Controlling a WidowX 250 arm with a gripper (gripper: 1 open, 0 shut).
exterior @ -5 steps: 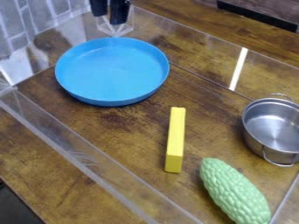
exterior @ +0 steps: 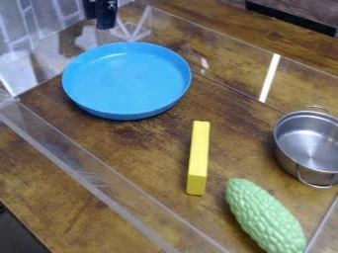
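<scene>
The black gripper (exterior: 101,14) is at the top edge of the camera view, above and behind a round blue plate (exterior: 126,77), and mostly cut off by the frame. A yellow block (exterior: 199,156) stands near the centre. A green bitter-melon shape (exterior: 266,216) lies at the lower right. A steel pot (exterior: 311,148) with handles sits at the right edge.
Clear plastic walls border the wooden work surface (exterior: 119,163). A thin white strip (exterior: 270,77) shows at the back right. The wood left of the yellow block is clear.
The gripper has moved left. The plate, block, melon and pot have not moved.
</scene>
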